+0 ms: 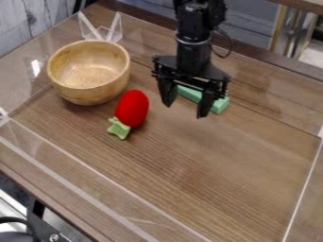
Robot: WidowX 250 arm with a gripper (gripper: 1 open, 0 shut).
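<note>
My gripper [186, 98] hangs low over the upper middle of the table in the camera view, its two black fingers apart. Just behind and right of it lies a green block [212, 100], partly hidden by the gripper. Left of the gripper a red oval object [132, 107] with a light green piece [119, 126] at its lower end rests on the table. I cannot see anything held between the fingers.
A tan bowl [90, 90] stands at the left, behind the red object. The bare table [214, 180] is clear across the front and the right.
</note>
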